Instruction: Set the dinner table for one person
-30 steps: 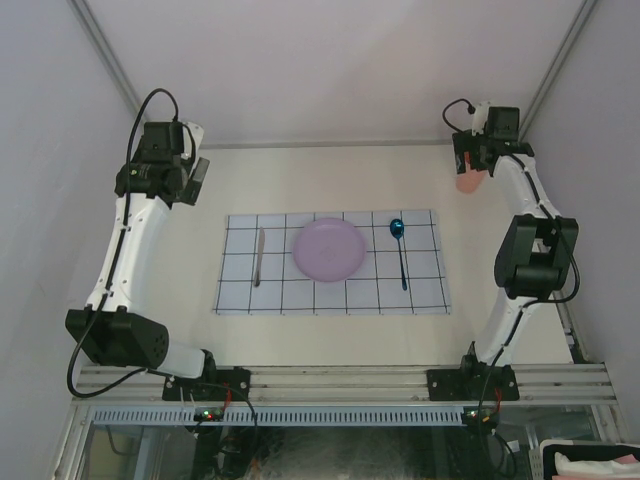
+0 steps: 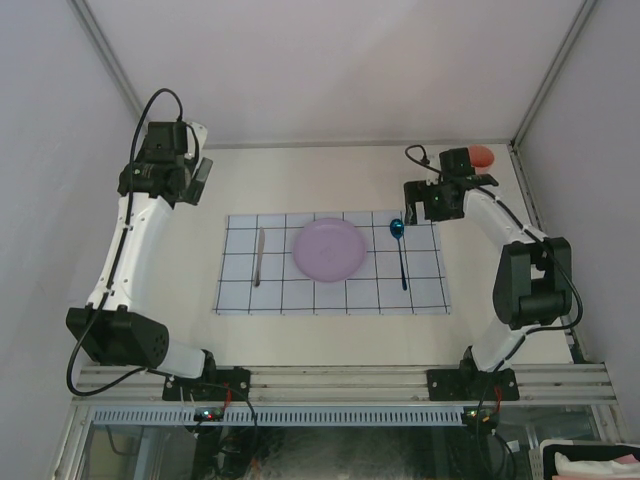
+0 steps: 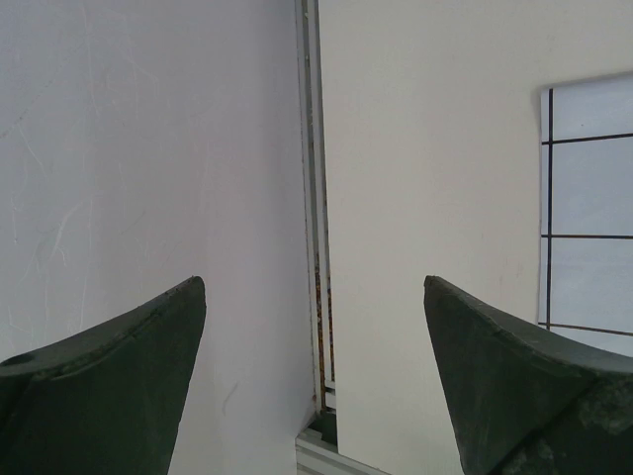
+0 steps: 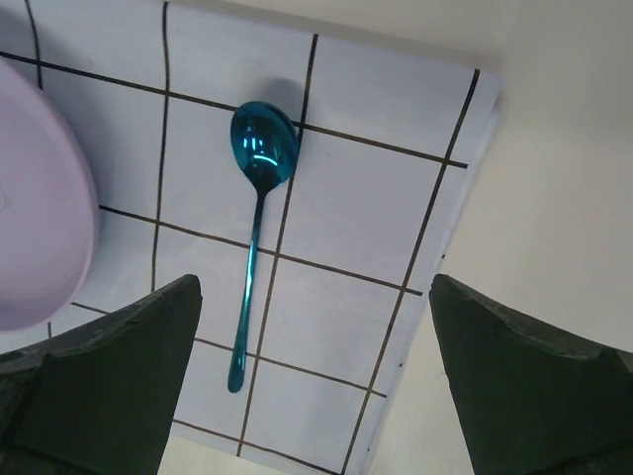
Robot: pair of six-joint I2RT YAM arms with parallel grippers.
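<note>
A checked placemat (image 2: 355, 295) lies mid-table with a purple plate (image 2: 329, 249) at its centre, a light-handled knife (image 2: 258, 262) left of it and a blue spoon (image 2: 397, 232) to its right. My right gripper (image 2: 415, 205) hangs open above the mat's back right corner; in the right wrist view the spoon (image 4: 263, 148) and plate edge (image 4: 40, 198) lie below it, with nothing between the fingers. My left gripper (image 2: 195, 180) stands open and empty at the table's left, above bare table and side wall.
A pink round item (image 2: 480, 157), partly hidden by the right arm, stands at the back right. The table (image 2: 300, 180) behind and in front of the mat is clear. Walls border it at the back and sides.
My right gripper has moved forward and left from the back right corner, away from the pink item, toward the mat. The left arm has barely moved.
</note>
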